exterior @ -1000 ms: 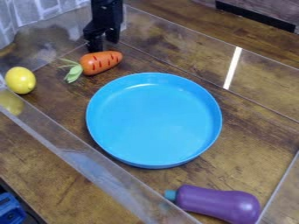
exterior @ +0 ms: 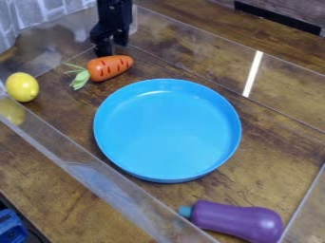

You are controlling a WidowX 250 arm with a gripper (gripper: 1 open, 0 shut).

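Observation:
The dark gripper (exterior: 109, 38) is at the top of the camera view, low near the back wall, behind an orange toy carrot (exterior: 109, 66) with green leaves. Its fingers are dark and small, and their spacing is hard to make out. A large blue plate (exterior: 166, 130) lies empty in the middle. A yellow lemon (exterior: 22, 86) sits at the left, and a purple toy eggplant (exterior: 238, 221) lies at the bottom right.
Clear plastic walls border the wooden surface (exterior: 216, 81), with a reflection of the lemon on the left one. Bare wood lies right of and behind the plate. A blue object (exterior: 8, 230) is at the lower left corner.

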